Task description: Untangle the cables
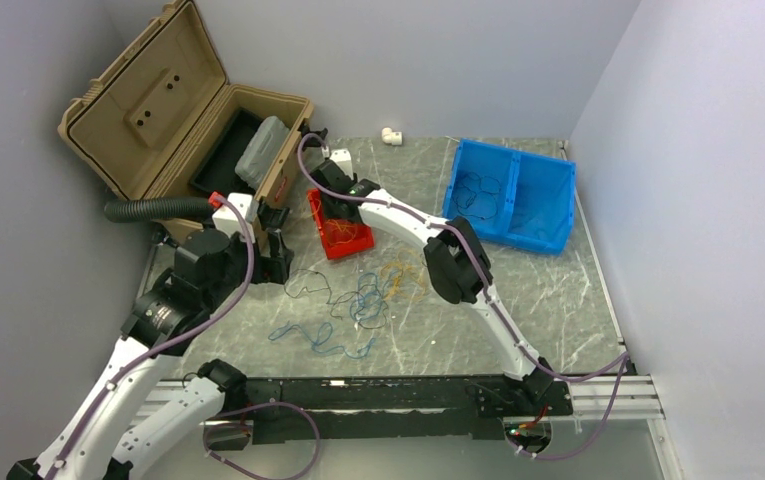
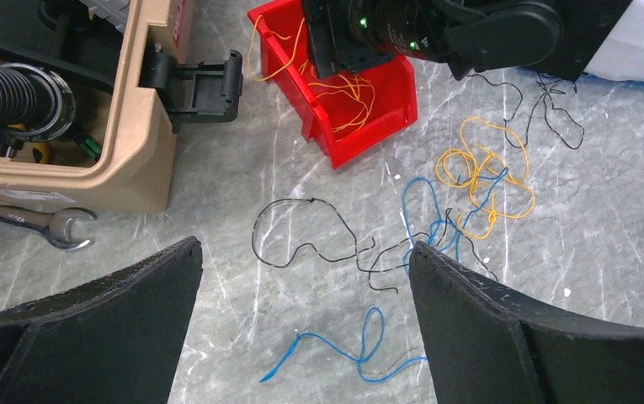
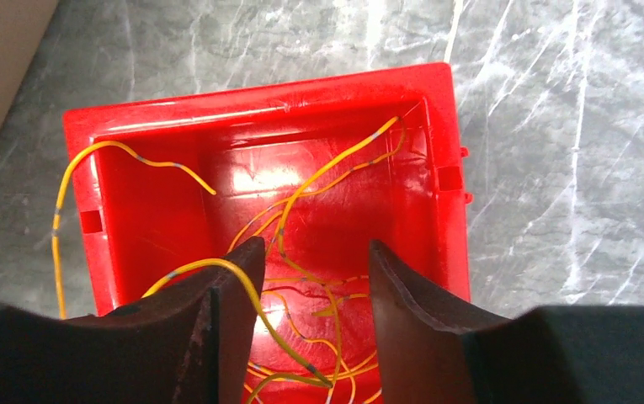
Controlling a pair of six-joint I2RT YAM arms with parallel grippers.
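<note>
In the right wrist view my right gripper is part open above the red bin (image 3: 259,94), with a gap between its fingers. Yellow cable (image 3: 335,164) lies loosely in that bin; one strand hangs over its left wall and another loops up across the left finger. My left gripper stands open over the table's left side, holding nothing. Beyond its fingers lie a thin black cable (image 2: 335,215), a blue cable (image 2: 360,360) and a tangle of blue, black and yellow cable (image 2: 485,177). The top view shows the blue cable (image 1: 323,340) near the front.
An open tan case (image 1: 283,185) with a grey hose (image 1: 158,208) stands at the left. The two-part blue bin (image 1: 513,240) at the back right holds dark cable (image 1: 478,195) in its left compartment. A white pipe elbow (image 1: 391,137) lies at the back; the front right is clear.
</note>
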